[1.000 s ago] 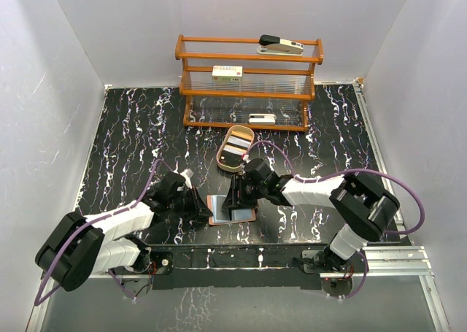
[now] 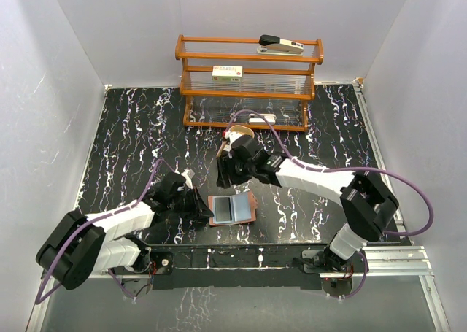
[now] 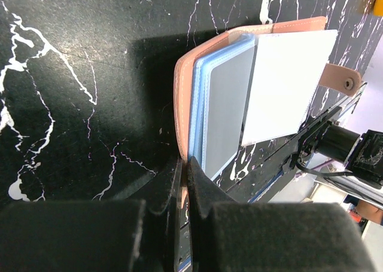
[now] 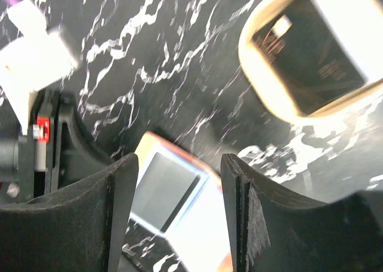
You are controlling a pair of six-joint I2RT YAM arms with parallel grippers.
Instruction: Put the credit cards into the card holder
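Note:
The card holder [image 2: 244, 206] lies opened flat near the table's front edge, with a dark grey card [image 3: 232, 98] in its left pocket. In the left wrist view my left gripper is shut on the holder's thin tan edge, which shows between the fingertips. Above and behind the holder, my right gripper is open, nothing between its fingers. An oval tan basket [image 4: 268, 83] holds a black card [image 4: 308, 45] and a white one beside it, partly cut off by the frame. From the top, the right arm hides most of the basket [image 2: 243, 130].
A wooden rack [image 2: 248, 95] stands at the back, carrying a stapler [image 2: 280, 46] and a small box [image 2: 227, 74]. The dark marbled table is clear on both sides of the basket. The holder's strap [image 3: 342, 79] sticks out at its far end.
My right gripper has risen from the holder and moved back toward the basket. It uncovers the holder and now covers much of the basket from above. The left arm stays put.

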